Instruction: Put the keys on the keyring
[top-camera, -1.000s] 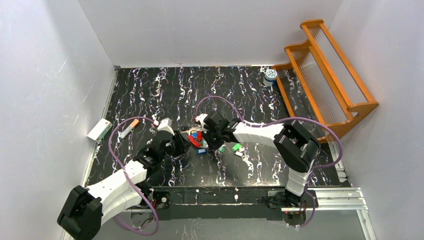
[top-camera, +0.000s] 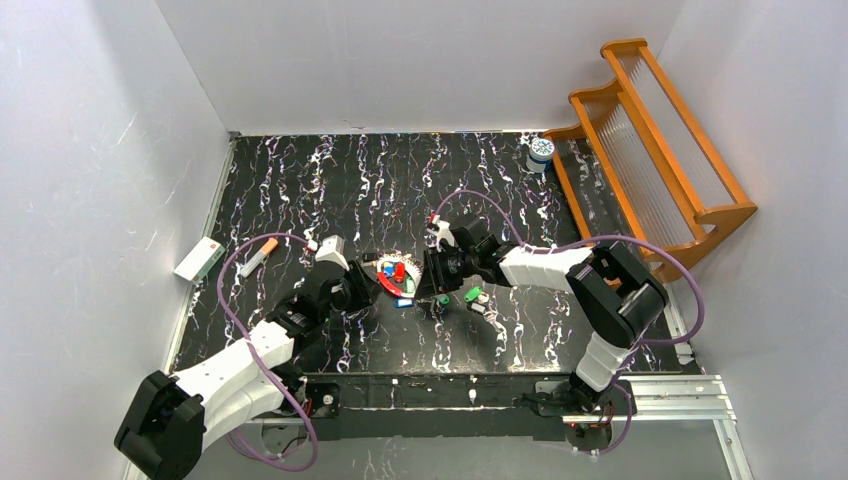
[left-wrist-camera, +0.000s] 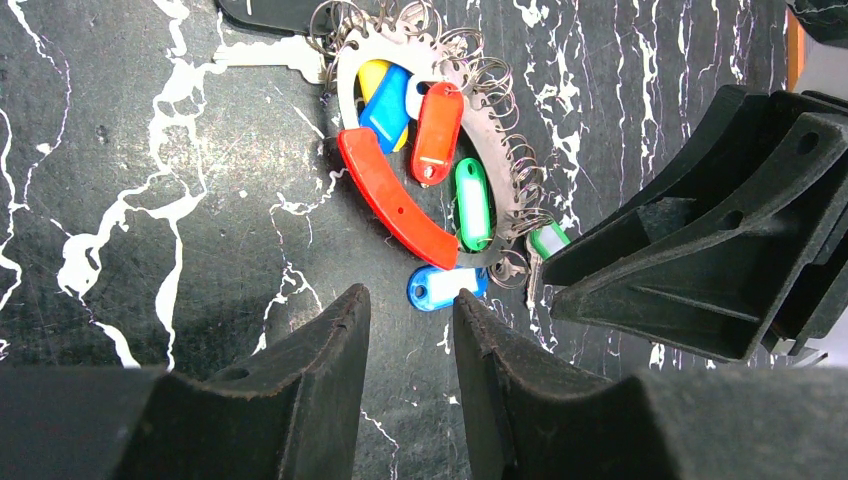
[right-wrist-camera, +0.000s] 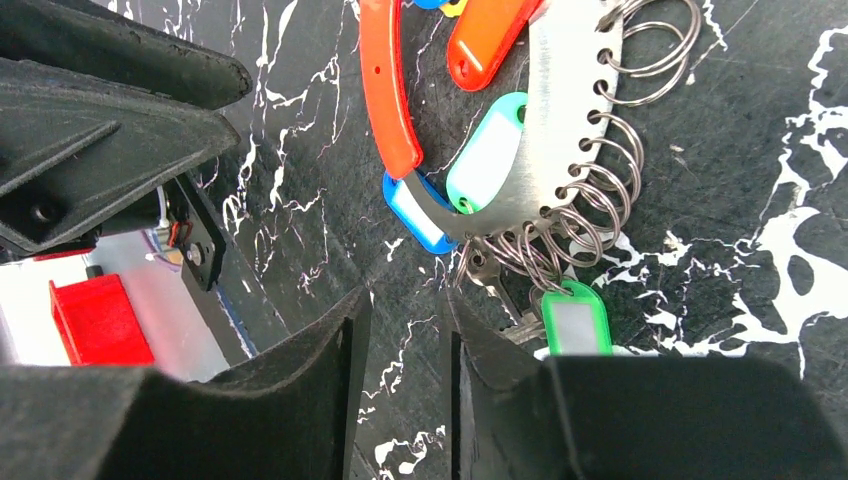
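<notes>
On the black marbled table lies the metal keyring (left-wrist-camera: 497, 165), a curved plate with a red handle (left-wrist-camera: 392, 198) and many small wire loops along its edge. Inside its curve are red, blue, yellow and green tags; a blue tag (right-wrist-camera: 418, 213) lies by the handle's end. A green tag (right-wrist-camera: 577, 322) and a metal key (right-wrist-camera: 484, 266) sit beside the lower loops. My left gripper stands part open left of the keyring, nothing between its fingers. Apart from the keyring, my right gripper is open and empty. A silver key (left-wrist-camera: 270, 54) extends from the upper loops.
More green tags (top-camera: 473, 294) and a dark tag (top-camera: 478, 308) lie right of the keyring. An orange marker (top-camera: 259, 257) rests far left, a white tub (top-camera: 540, 154) at the back, a wooden rack (top-camera: 655, 150) at right. The table's back half is largely clear.
My right arm has drawn back to the right, uncovering more of the keyring. The left arm and the keyring look unmoved.
</notes>
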